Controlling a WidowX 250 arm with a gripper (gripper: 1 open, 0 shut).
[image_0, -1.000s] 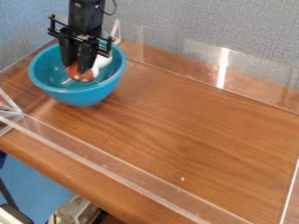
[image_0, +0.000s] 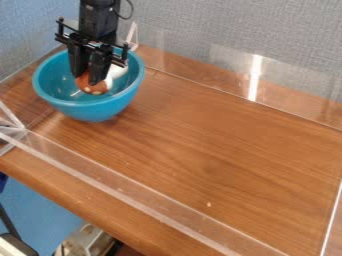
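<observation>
My black gripper (image_0: 88, 66) reaches down into a turquoise bowl (image_0: 56, 88) at the upper left of the wooden table. It is shut on an orange object (image_0: 92, 85) inside the bowl, partly hidden by the fingers. A white item (image_0: 116, 72) sits behind it in the bowl; its shape is hard to tell.
The wooden table (image_0: 227, 160) is bare to the right and in front. Clear plastic edging runs along its sides, and a grey textured wall stands behind. Below the left edge is a blue floor with some metal hardware.
The gripper has shifted very slightly within the bowl; otherwise little has changed.
</observation>
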